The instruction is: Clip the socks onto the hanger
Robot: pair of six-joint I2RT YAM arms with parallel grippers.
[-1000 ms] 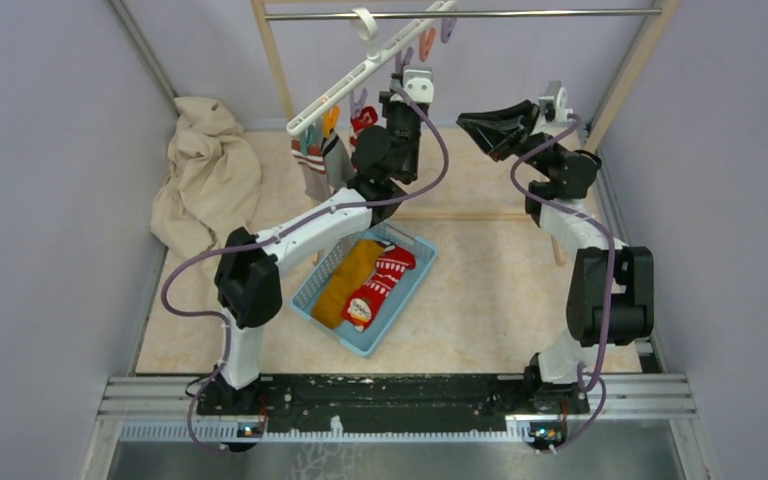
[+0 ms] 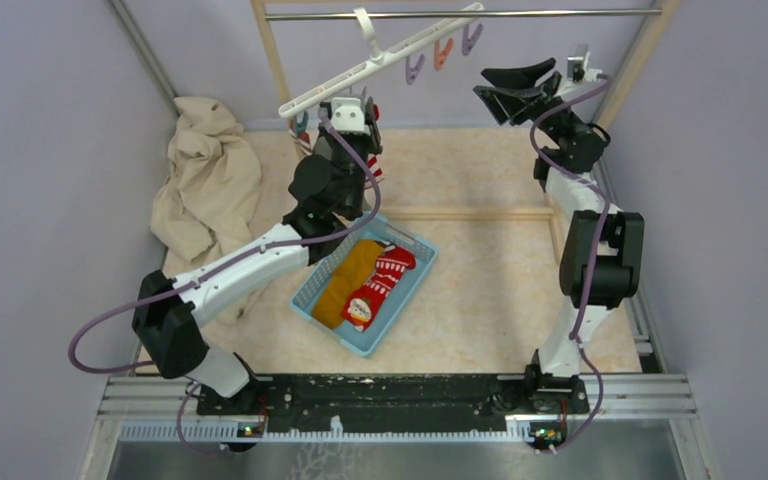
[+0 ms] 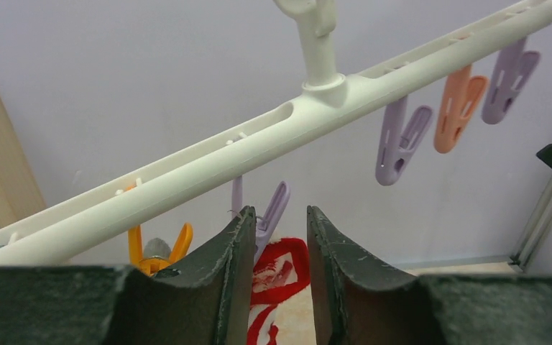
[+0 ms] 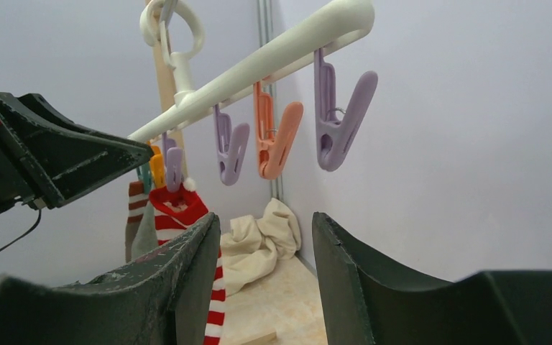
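A white clip hanger (image 2: 410, 45) hangs from the metal bar. In the left wrist view, socks hang under its left clips, including a red striped one (image 3: 273, 284) below a purple clip (image 3: 270, 215). My left gripper is part open in front of that clip, its fingertips fairly close together. My right gripper stands open to the right of the hanger, facing the three right-hand clips, which hold nothing. A mustard sock (image 2: 345, 280) and a red patterned sock (image 2: 380, 285) lie in the blue basket (image 2: 412, 300).
A beige cloth (image 2: 200, 180) lies at the left. The right half of the board is clear. The bar (image 2: 560, 12) and wooden frame (image 2: 640, 55) span the back, above the work area.
My left arm has moved leftward along the hanger. My right gripper has moved slightly right and up, and has opened. The hanger has shifted a little.
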